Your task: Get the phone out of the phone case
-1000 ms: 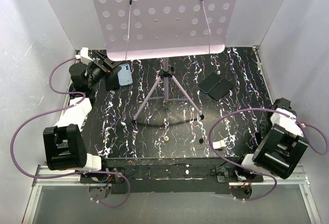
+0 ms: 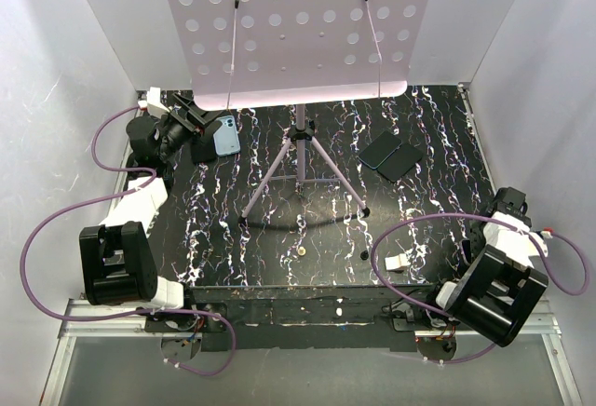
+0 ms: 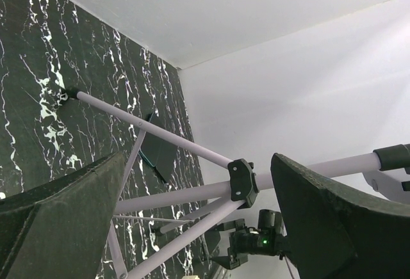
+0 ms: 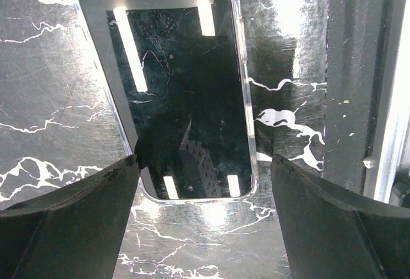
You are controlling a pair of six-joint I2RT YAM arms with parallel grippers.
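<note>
In the right wrist view a glossy dark phone [image 4: 192, 100] with a thin pale rim lies flat on the marbled table. Whether that rim is a case around it, I cannot tell. My right gripper is open above its near end, one finger showing on each side and nothing held. From the top, the right arm hides most of this phone. At the table's left, my left gripper [image 2: 207, 121] stands open and empty. A light blue phone or case [image 2: 226, 136] is close by it, beside a black one [image 2: 203, 149].
A pale tripod stand [image 2: 301, 150] holding a large perforated board [image 2: 298, 33] occupies the table's middle and back. Two flat black rectangles [image 2: 379, 149] lie right of it. A small white block [image 2: 397, 263] is near the front edge. The right wall is close to my right arm.
The right arm has shifted toward the front of the table over the last second, its cable moving too. My left arm and the table objects look unchanged.
</note>
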